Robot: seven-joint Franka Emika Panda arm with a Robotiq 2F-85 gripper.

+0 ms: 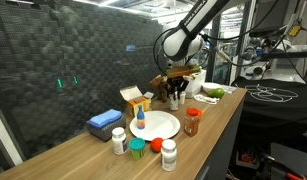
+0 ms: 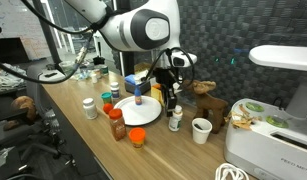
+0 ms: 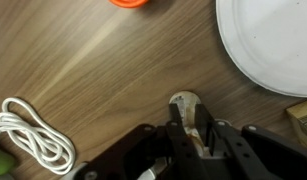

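Observation:
A small white bottle stands upright on the wooden table, directly below my gripper in exterior view 2. From the wrist, the bottle's white top shows at the fingertips, and my gripper hides much of the rest. In exterior view 1 the dark gripper points down at the bottle's place near the back of the table. Whether the fingers touch the bottle, or how far apart they are, is too small to make out.
A white plate lies close by. An orange-topped jar, a red-brown jar and a white paper cup stand around. A brown toy animal is behind. Coiled white cord lies to one side.

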